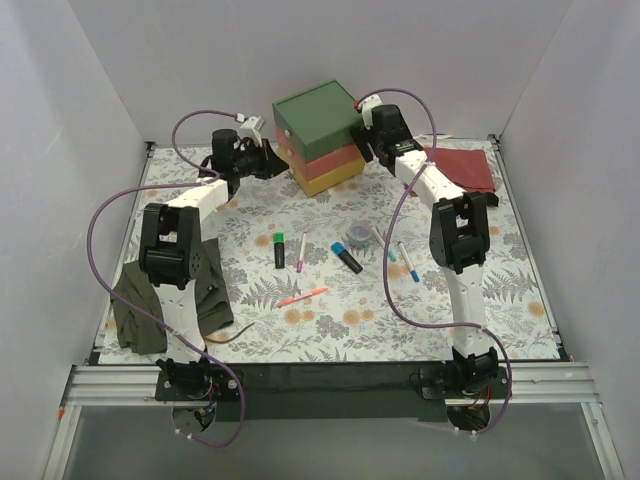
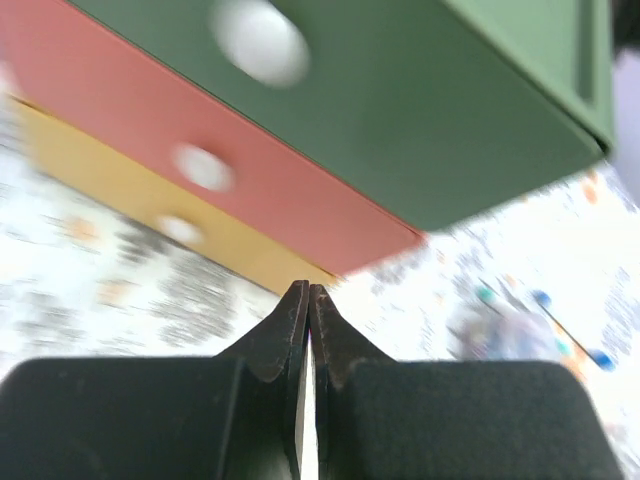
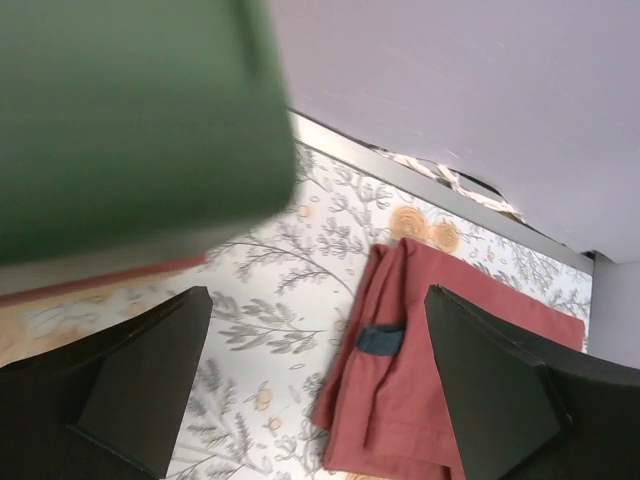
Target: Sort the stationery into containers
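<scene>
A stacked organizer stands askew at the back, with a green top [image 1: 318, 115], red middle [image 1: 325, 163] and yellow bottom drawer [image 1: 330, 180], white knobs on its front. My left gripper [image 1: 283, 165] is shut, nothing visible between its fingertips, near the front left of the stack. My right gripper [image 1: 364, 140] is open at the stack's right end, beside the green part. Markers with green [image 1: 280, 256] and blue caps [image 1: 347, 258], an orange pen [image 1: 302, 297] and several slim pens lie in front, near a clear round container [image 1: 359, 235].
A dark green cloth [image 1: 140, 310] covers the front left. A folded red cloth [image 1: 465, 165] lies at the back right. The table's front right is mostly clear; walls close in the back and sides.
</scene>
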